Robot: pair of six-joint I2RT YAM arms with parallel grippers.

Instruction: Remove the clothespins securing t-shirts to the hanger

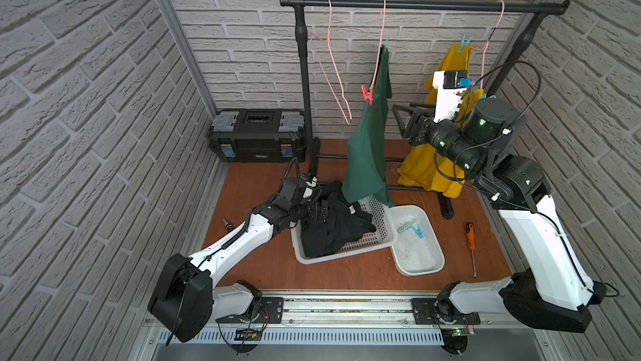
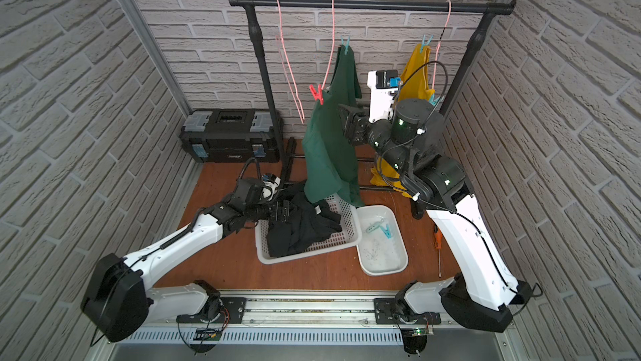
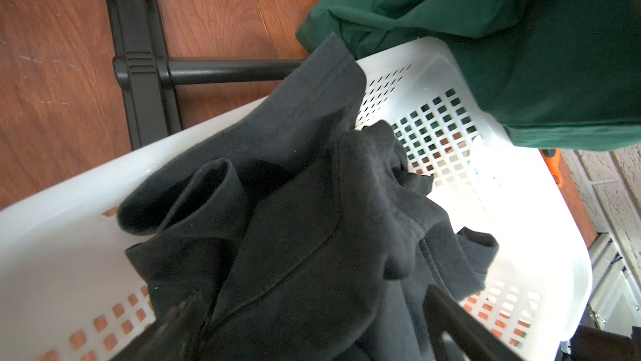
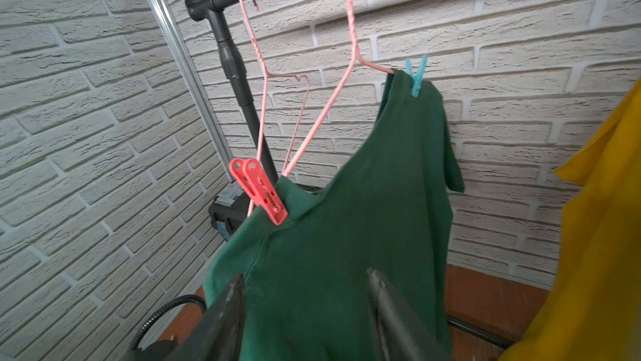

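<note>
A green shirt (image 4: 354, 214) hangs from a pink hanger (image 4: 322, 114), with a red clothespin (image 4: 257, 190) at its near shoulder and a blue clothespin (image 4: 417, 83) at its far end. A yellow shirt (image 1: 427, 167) hangs to the right with blue clips (image 2: 425, 43). My right gripper faces the green shirt below and near the red clip, its blurred fingers apart, nothing visible between. My left gripper is open low over the black cloth (image 3: 320, 220) in the white basket (image 3: 567, 227).
A white tray (image 1: 417, 257) holds loose blue clothespins. A toolbox (image 1: 257, 137) sits at the back left, a screwdriver (image 1: 470, 240) at the right. An empty pink hanger (image 1: 340, 100) hangs left on the rack (image 1: 434, 3).
</note>
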